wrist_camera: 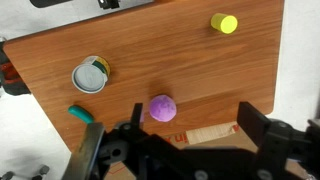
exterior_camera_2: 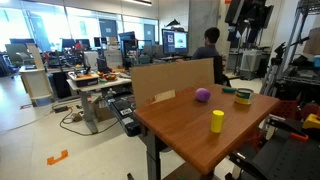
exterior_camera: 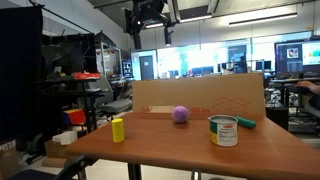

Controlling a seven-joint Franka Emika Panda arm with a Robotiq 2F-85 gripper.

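Note:
My gripper (exterior_camera: 152, 40) is high over the table, open and empty, well clear of everything on it. On the brown tabletop (exterior_camera: 165, 148) stand a yellow cylinder (exterior_camera: 118, 130) and a closed tin can (exterior_camera: 223, 131) with a pale label. A round purple object (exterior_camera: 180, 114) sits farther back, and a green item (exterior_camera: 245, 122) lies partly behind the can. Seen from above in the wrist view, the purple object (wrist_camera: 162, 108) is nearest the fingers, the can (wrist_camera: 90, 74) is at the left, the green item (wrist_camera: 80, 113) lies below it, and the yellow cylinder (wrist_camera: 224, 23) is at upper right.
A cardboard panel (exterior_camera_2: 175, 80) stands along one edge of the table. Wide bare tabletop (wrist_camera: 165, 55) separates the can from the yellow cylinder. Beyond the table, a person (exterior_camera_2: 208, 45) is in the background.

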